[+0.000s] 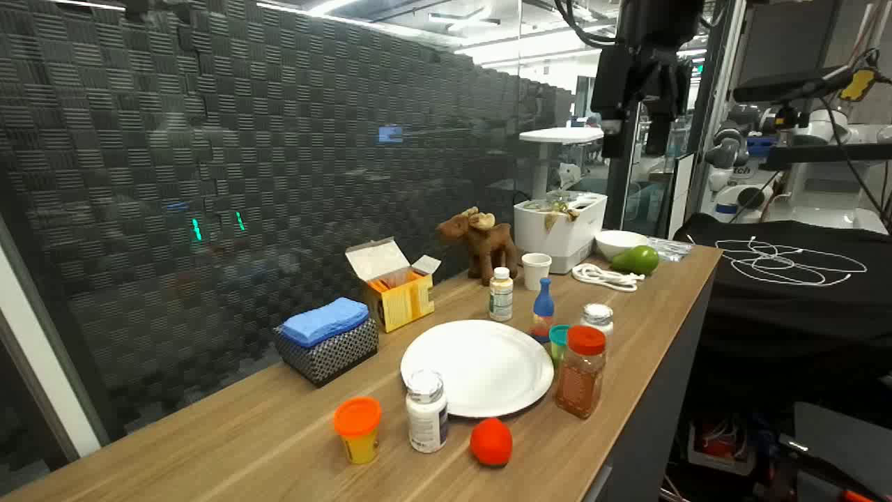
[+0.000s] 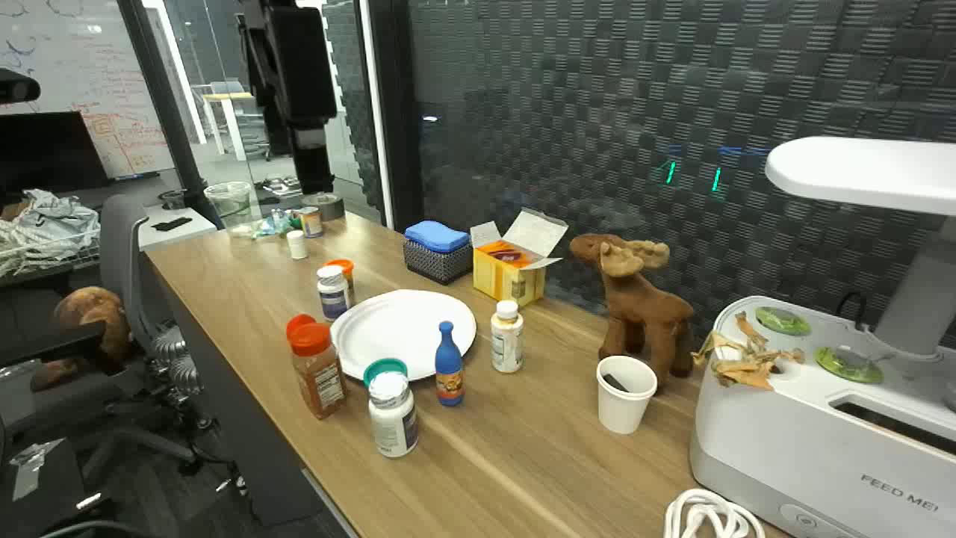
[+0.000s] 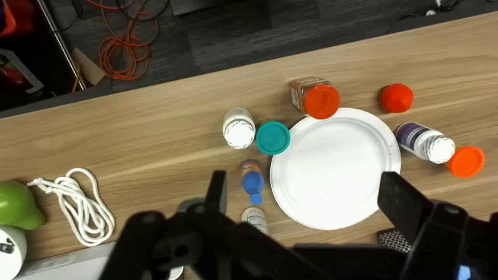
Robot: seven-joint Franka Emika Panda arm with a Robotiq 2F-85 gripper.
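High above the table, my gripper is open with nothing between its fingers. In exterior view 1 the gripper (image 1: 640, 138) hangs at the upper right, well clear of every object. Below it in the wrist view lies a white plate (image 3: 334, 170), empty. Around the plate stand a red-lidded spice jar (image 3: 321, 100), a teal-lidded tub (image 3: 273, 138), a white bottle (image 3: 239, 129), a blue bottle (image 3: 252, 179), a purple-labelled bottle (image 3: 422, 141), an orange-lidded tub (image 3: 465, 161) and a small red object (image 3: 397, 98). My fingers partly hide another white-capped bottle (image 3: 255, 218).
Along the wall stand a black basket with blue cloth (image 2: 436, 237), an open yellow box (image 2: 508, 269), a brown moose toy (image 2: 641, 300), a paper cup (image 2: 624, 394) and a white planter (image 2: 806, 448). White cord (image 3: 86, 210) lies near a green pear (image 3: 18, 205). Bare wood runs along the front edge.
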